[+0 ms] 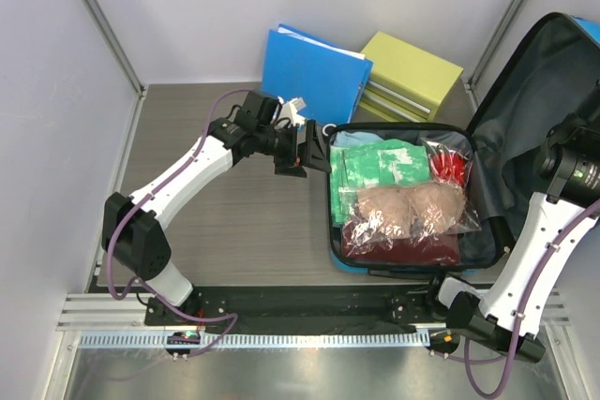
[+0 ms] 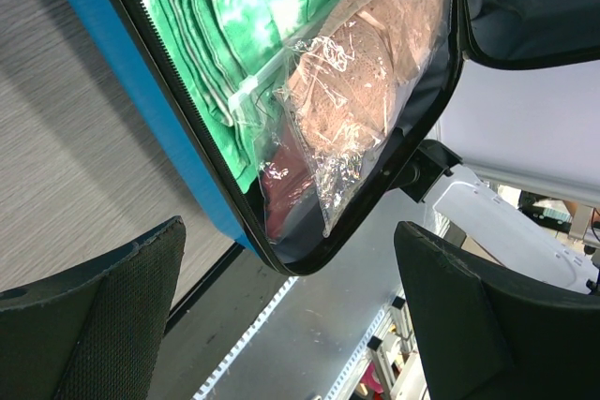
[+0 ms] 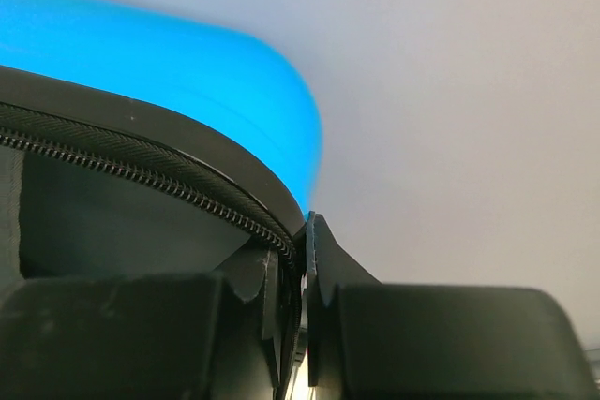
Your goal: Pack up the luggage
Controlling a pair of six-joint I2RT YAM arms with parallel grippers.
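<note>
The packed suitcase [image 1: 333, 236] holds green cloth [image 1: 375, 161], bagged beige items [image 1: 394, 213], a red bag [image 1: 447, 161] and maroon fabric [image 1: 394, 250]. Its lid [image 1: 506, 138] stands open on the right. My left gripper hovers at the suitcase's left side, open and empty. My right gripper is at the lid's edge [image 3: 141, 119]; the black zippered rim runs between or beside its fingers, and whether it is gripped cannot be told.
A blue folder [image 1: 309, 72] and yellow-green boxes [image 1: 408, 72] stand behind the suitcase. The grey table [image 1: 234, 222] is clear on the left. Walls bound the workspace.
</note>
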